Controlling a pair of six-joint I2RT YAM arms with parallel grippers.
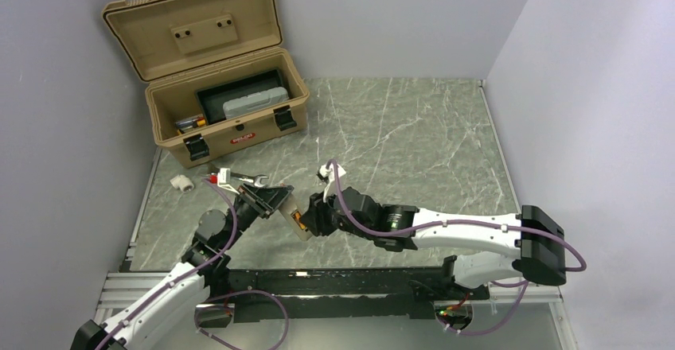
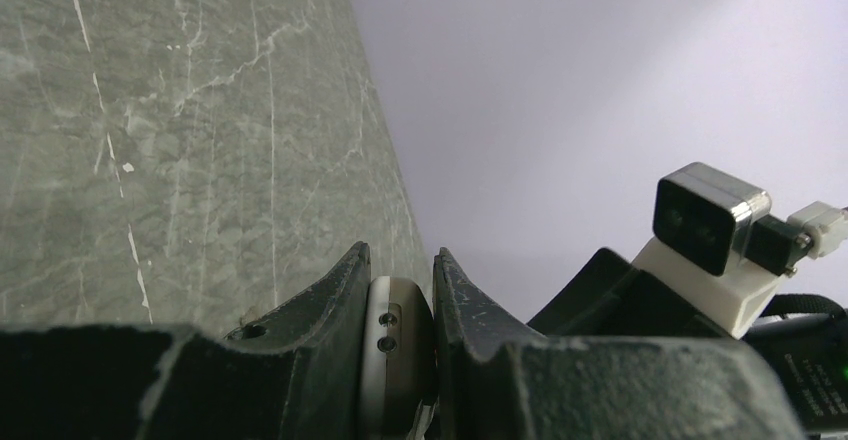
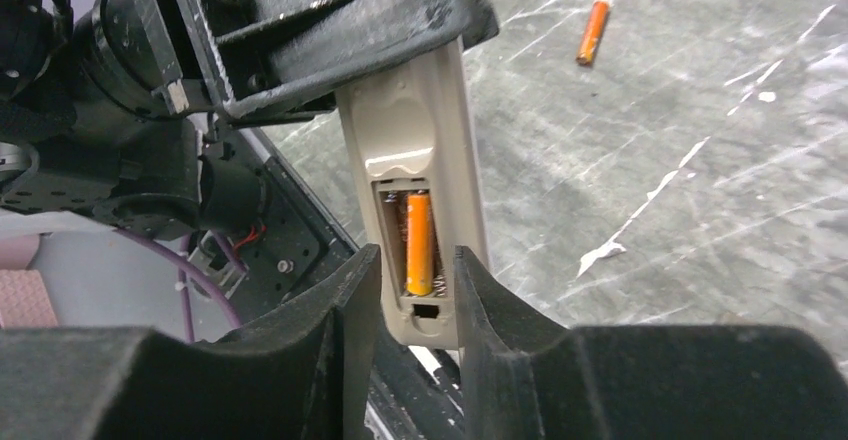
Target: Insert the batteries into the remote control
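Observation:
The grey remote control (image 3: 400, 120) is gripped by my left gripper (image 1: 278, 195), its open battery compartment facing my right gripper. An orange battery (image 3: 419, 245) lies lengthwise inside that compartment, beside what looks like a spring. In the left wrist view my left gripper is shut on the remote's end. My right gripper is part open just short of the compartment, fingertips apart, nothing held between them. A loose orange battery (image 3: 592, 32) lies on the table beyond the remote.
An open tan toolbox (image 1: 263, 127) stands at the back left. A wrench (image 1: 253, 178) and a white object (image 1: 181, 183) lie near my left arm. The table's back right is clear.

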